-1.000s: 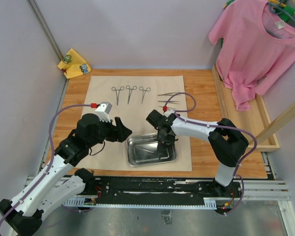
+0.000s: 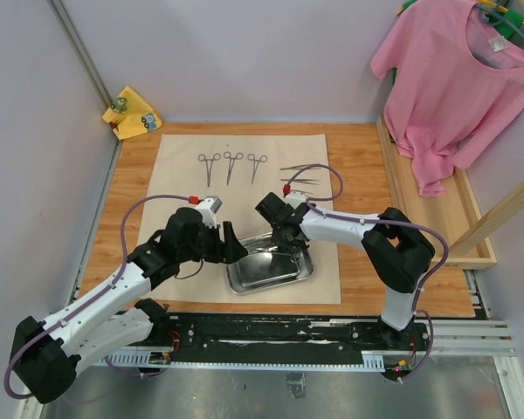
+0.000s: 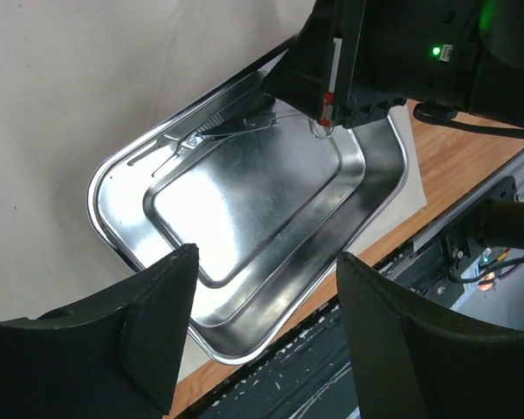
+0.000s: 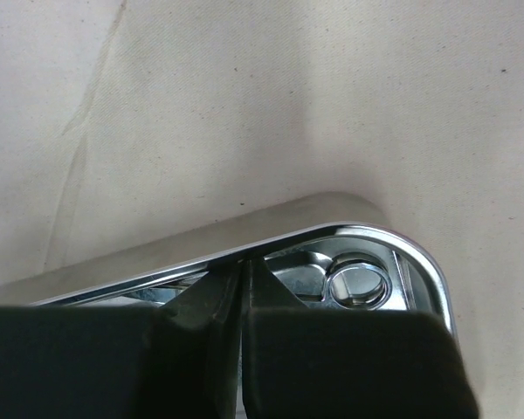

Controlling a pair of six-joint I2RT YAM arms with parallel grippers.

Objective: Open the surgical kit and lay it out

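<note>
The steel tray (image 2: 260, 278) sits on the cream cloth (image 2: 179, 161) near the front, with metal instruments along its far side, including a hinged one (image 3: 192, 140) and a ring handle (image 4: 358, 284). My right gripper is shut down inside the tray's far rim, beside those instruments; I see nothing clearly held in it. My left gripper hangs above the tray's left side, open with nothing between its fingers. Three scissor-like instruments (image 2: 233, 166) lie in a row at the back of the cloth, with several slim ones (image 2: 297, 181) to their right.
A wooden frame with a pink shirt (image 2: 454, 78) stands at the right. A yellow printed cloth (image 2: 131, 113) is at the back left. The middle of the cream cloth is clear. The table's front edge runs close below the tray.
My left gripper has moved right and slightly down, toward the tray. My right gripper has shifted only slightly.
</note>
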